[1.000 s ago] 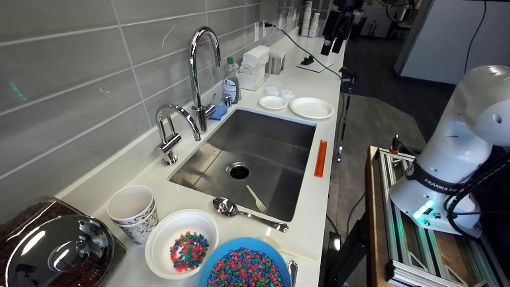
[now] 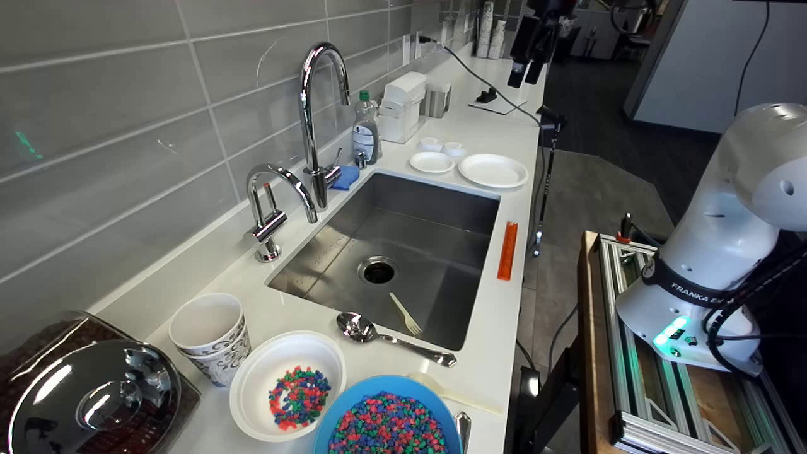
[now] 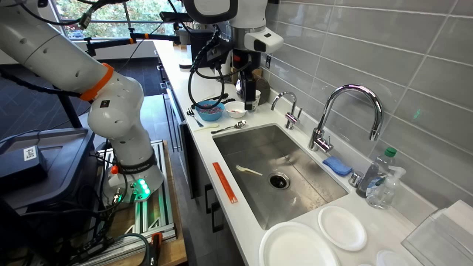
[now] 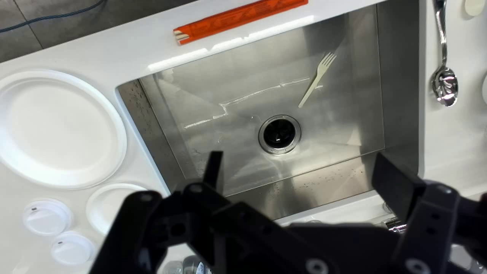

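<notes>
High above the counter, my gripper (image 2: 526, 75) hangs open with its fingers apart. Seen from the wrist, the gripper has empty space between its fingers, with the sink far below. A pale fork (image 4: 315, 81) lies on the floor of the steel sink (image 4: 219, 132), close to the drain (image 4: 279, 134). On the counter between sink and front edge rests an orange chopstick packet (image 4: 242, 20). Beside the sink lies a metal spoon (image 2: 393, 339). A white bowl (image 2: 243, 393) holds some coloured pellets; the blue bowl (image 2: 325, 431) is much fuller of them.
White plates (image 3: 297, 248) and small lids (image 4: 48, 217) sit at one end of the sink. Two chrome taps (image 2: 306, 113) rise along the wall, with a soap bottle (image 2: 366, 132) and blue sponge (image 2: 345, 178). Patterned cups (image 2: 219, 352) stand by the white bowl.
</notes>
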